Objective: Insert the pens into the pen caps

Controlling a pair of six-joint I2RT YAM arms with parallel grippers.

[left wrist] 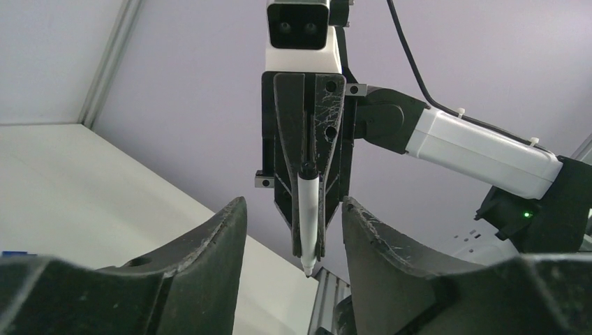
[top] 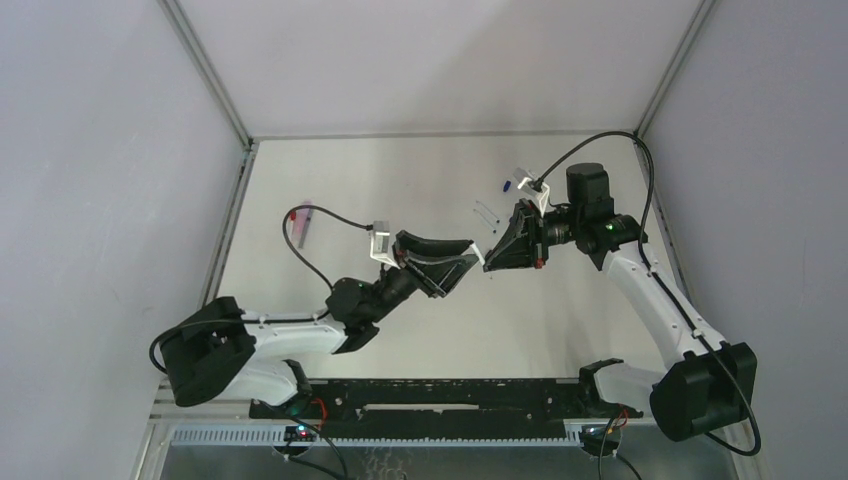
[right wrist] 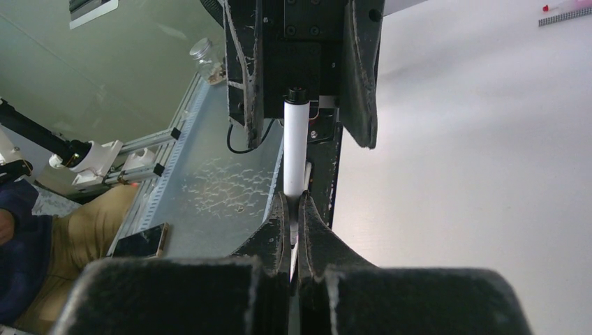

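Note:
A white pen (left wrist: 308, 209) with a black upper end is held upright in my right gripper, which is shut on it. My left gripper stands open just left of it in the top view, its fingers level with the pen and nothing visibly gripped. In the left wrist view the pen shows in the gap between those fingers. A small blue item (top: 507, 186), probably a cap, lies on the table at the back right.
Red and purple pens (top: 302, 222) lie at the table's left. A few thin pieces (top: 486, 215) lie behind the grippers. The table (top: 420, 170) is otherwise mostly clear.

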